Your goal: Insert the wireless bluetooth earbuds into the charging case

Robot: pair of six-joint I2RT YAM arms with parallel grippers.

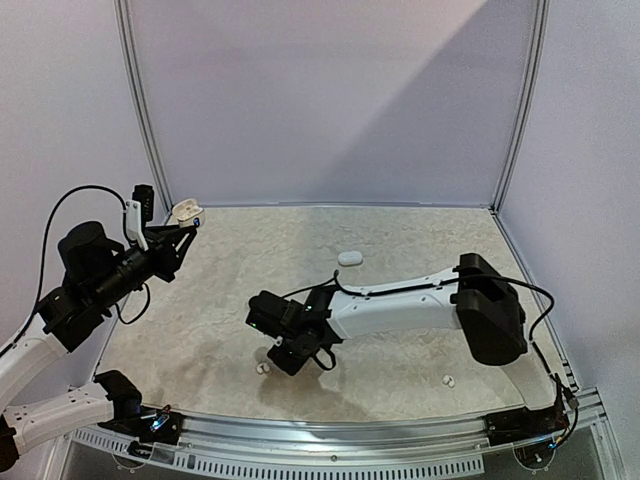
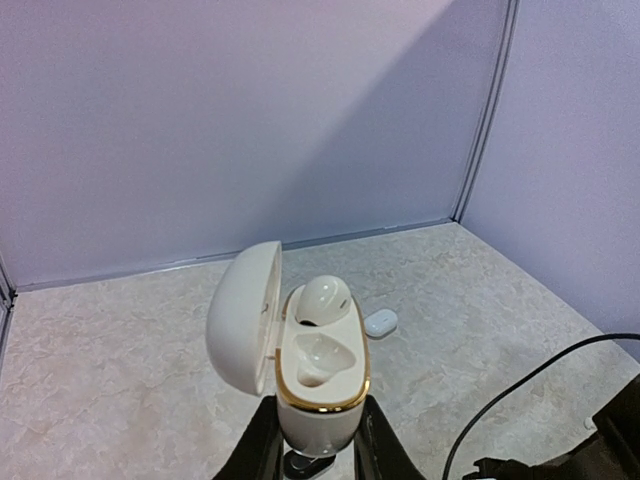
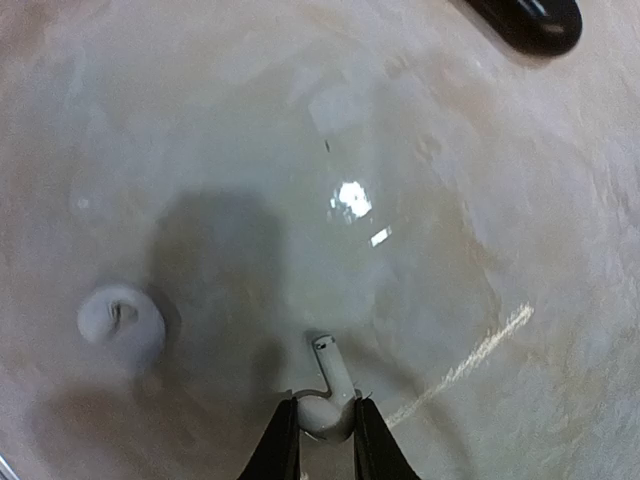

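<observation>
The white charging case is held with its lid swung up, my left gripper shut on its base. Its near slot is an empty hollow; the far slot shows a rounded white form, and I cannot tell whether an earbud sits there. Low over the table, my right gripper is shut on a white earbud, head between the fingers and stem pointing away. Another small white piece lies blurred on the table to the left. In the top view, the right arm hides the held earbud.
A black case lies at the upper right of the right wrist view. On the table stand a closed white case at the back and small white pieces at the front right. Much of the back is clear.
</observation>
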